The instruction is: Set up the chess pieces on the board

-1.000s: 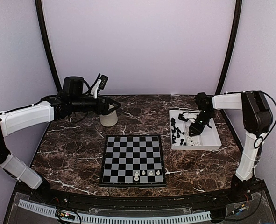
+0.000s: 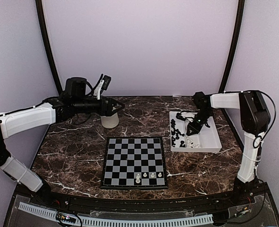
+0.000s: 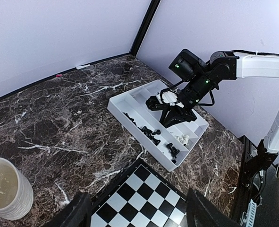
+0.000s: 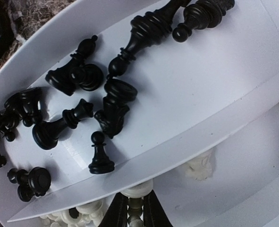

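Note:
The chessboard [image 2: 134, 161] lies mid-table, with several white pieces [image 2: 152, 175] standing on its near right squares. To its right is the white divided box [image 2: 210, 142]. Black pieces [image 4: 63, 125] lie jumbled in one compartment, and white pieces [image 4: 89, 210] lie beyond the divider. My right gripper reaches down into the box beside that divider. A white piece [image 4: 138, 190] is between its fingers, base toward the divider; whether they grip it firmly is unclear. Over the table's back left, my left gripper stands open and empty.
A white round container [image 2: 110, 121] stands at the back left below my left gripper. The box divider [image 4: 177, 153] runs close to the right fingertips. Bare marble table [image 2: 78, 151] lies left of the board.
My right gripper has moved left and toward the back inside the box. The left arm is almost unmoved.

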